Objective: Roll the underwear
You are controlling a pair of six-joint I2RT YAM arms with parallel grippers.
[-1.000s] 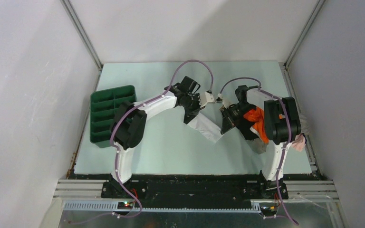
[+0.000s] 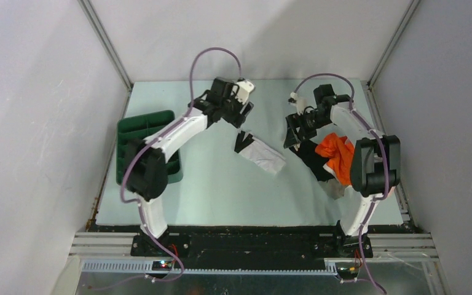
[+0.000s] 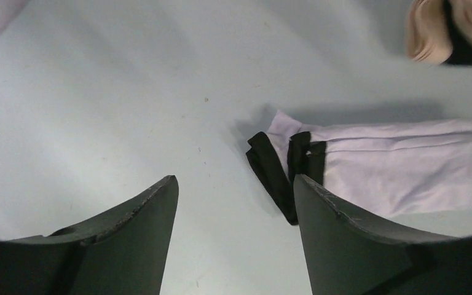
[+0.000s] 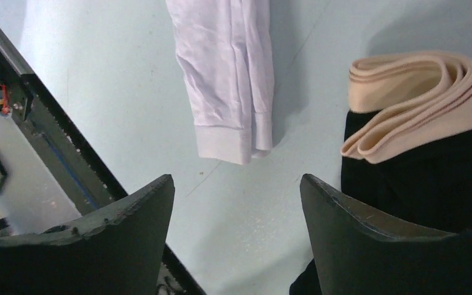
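A white pair of underwear [image 2: 262, 155] lies folded into a long strip on the table, slanting from upper left to lower right. Its black waistband [image 3: 271, 175] is at the left end, and the plain white hem [image 4: 224, 140] is at the other. My left gripper [image 2: 244, 121] hovers above and behind the waistband end, its fingers [image 3: 141, 227] apart with nothing between them. To the right of the strip's white end, my right gripper [image 2: 294, 146] is open and empty, its fingers [image 4: 138, 221] wide apart above the table.
A green divided box [image 2: 123, 147] stands at the left. At the right is a clothes pile with a black garment with a beige band [image 4: 418, 172] and an orange cloth [image 2: 339, 157]. The front middle of the table is clear.
Both grippers have drawn back from the underwear's ends, the left one up and leftward, the right one slightly up. The black waistband has come into sight, and the strip lies almost where it was.
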